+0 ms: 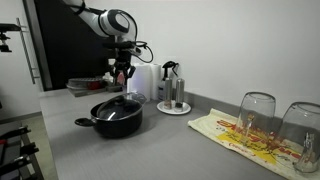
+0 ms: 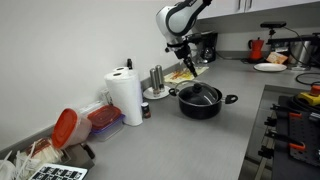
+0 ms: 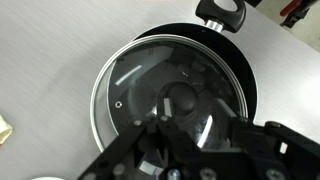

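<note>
A black two-handled pot point(image 2: 203, 109) stands on the grey counter. Its glass lid point(image 3: 133, 78) has a metal rim and a dark round knob point(image 3: 180, 98). The lid sits off-centre on the pot, its rim reaching past the pot's edge in the wrist view, and looks tilted in exterior view 2. Above the pot hangs my gripper point(image 1: 120, 79), with a visible gap between it and the knob. The dark fingers point(image 3: 150, 135) fill the bottom of the wrist view. How far apart they are, and whether anything is between them, is unclear.
Close behind the pot is a plate point(image 1: 174, 109) with tall grinders point(image 1: 180, 92). Two upturned glass jars point(image 1: 257, 112) rest on a patterned cloth point(image 1: 215, 124) to the right. Stacked plastic containers point(image 2: 95, 122) are left in exterior view 2. The counter's front is clear.
</note>
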